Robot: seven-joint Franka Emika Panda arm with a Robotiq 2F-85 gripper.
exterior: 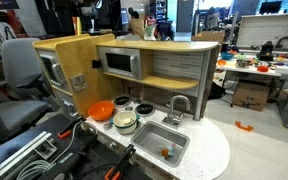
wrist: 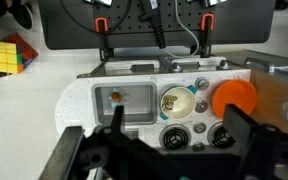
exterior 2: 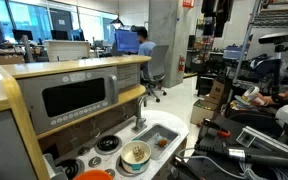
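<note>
A cream bowl [wrist: 177,102] with a green rim stands on the stove area of the toy kitchen counter; small things seem to lie inside it. To its right in the wrist view is an orange plate or shallow bowl [wrist: 234,97]. A grey sink [wrist: 132,116] holds a small orange-brown object [wrist: 116,97] and something tiny and blue. My gripper is open high above the counter, its dark fingers wide apart at the lower part of the wrist view. Nothing shows between them.
Dark round burners [wrist: 174,137] surround the bowl. A curved faucet [exterior: 178,105] rises behind the sink. The microwave [exterior: 120,62] and wooden shelf [exterior: 174,83] stand at the counter's back. White counter [exterior: 209,145] beside the sink is clear.
</note>
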